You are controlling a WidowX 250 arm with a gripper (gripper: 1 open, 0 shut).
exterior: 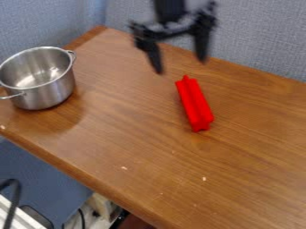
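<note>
A red elongated object [195, 106] lies on the wooden table [143, 170], right of the centre. A steel pot [38, 80] with side handles stands at the left edge. My black gripper [176, 50] hangs at the top centre, blurred, above and behind the red object, its two fingers spread apart. I see nothing between them.
Open table surface lies in front of and right of the red object. The table's left edge drops to a blue floor area with cables at the bottom left. Grey padded walls stand behind.
</note>
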